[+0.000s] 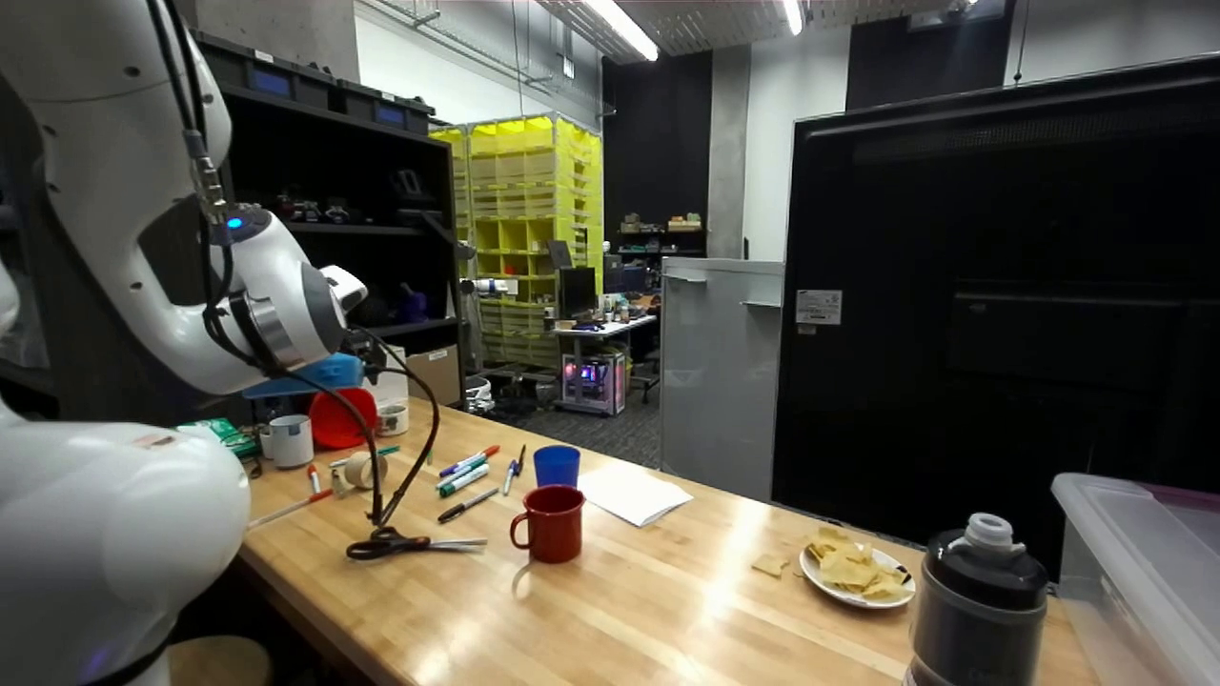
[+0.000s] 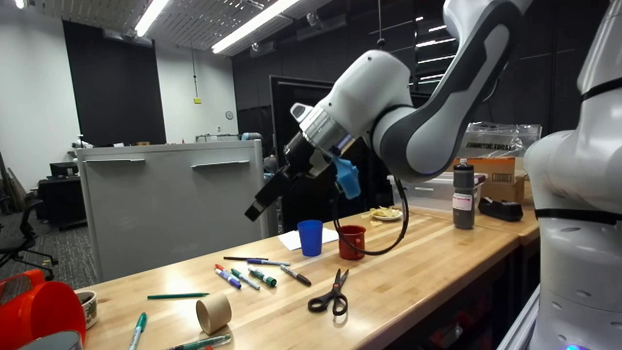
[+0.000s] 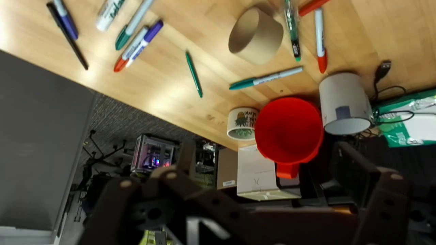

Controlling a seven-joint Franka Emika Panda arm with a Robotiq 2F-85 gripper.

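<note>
My gripper stands open in the wrist view, its dark fingers spread wide with nothing held between them. Beyond the fingers, a red mug is seen, with its opening facing the camera. In exterior view 2 the gripper hangs well above the table, apart from everything on it. Pens and markers lie scattered below. A cardboard ring rests on its side near them. A blue cup and a dark red mug stand upright farther along.
Black scissors lie near the table's front edge. White paper is behind the blue cup. A plate of chips and a grey bottle occupy the far end. White mugs crowd the other end. The middle right is mostly clear.
</note>
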